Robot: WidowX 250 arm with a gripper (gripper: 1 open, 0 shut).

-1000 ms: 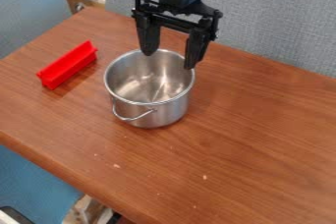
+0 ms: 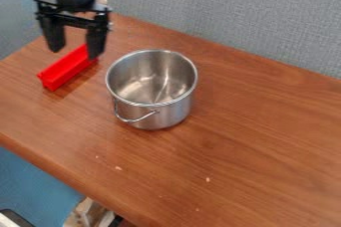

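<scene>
My black gripper (image 2: pixel 75 34) is open at the upper left, its two fingers hanging above and around the far end of a long red block (image 2: pixel 64 69) lying on the wooden table. Whether the fingers touch the block cannot be told. A steel pot (image 2: pixel 152 102) with a wire handle stands right of the block, empty as far as its visible inside shows.
The wooden table (image 2: pixel 253 141) is clear to the right and front of the pot. A grey padded wall (image 2: pixel 246 12) runs along the back. A blue surface (image 2: pixel 34 171) lies beyond the table's left edge.
My gripper has moved left from over the pot to over the red block. The block and pot look unmoved.
</scene>
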